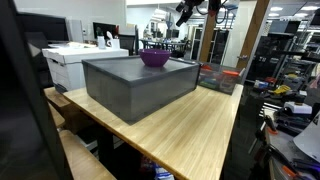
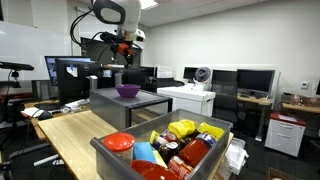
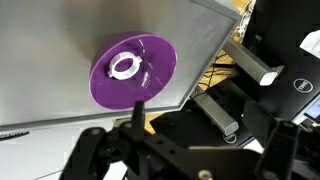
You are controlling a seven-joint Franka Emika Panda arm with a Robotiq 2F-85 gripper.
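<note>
A purple bowl (image 1: pixel 154 58) sits upright on top of the long grey box (image 1: pixel 125 93). Looking down in the wrist view, I see a small white ring-shaped item (image 3: pixel 125 66) inside the purple bowl (image 3: pixel 130 92). My gripper is open, with nothing between its fingers. It hangs well above the bowl (image 2: pixel 128 90) and apart from it, as exterior view 2 shows.
A grey bin (image 2: pixel 112 158) full of colourful items, among them a red-lidded container (image 2: pixel 119 141), stands at the table's near end in exterior view 2. The wooden tabletop (image 1: pixel 180 135) in front of the grey box is clear.
</note>
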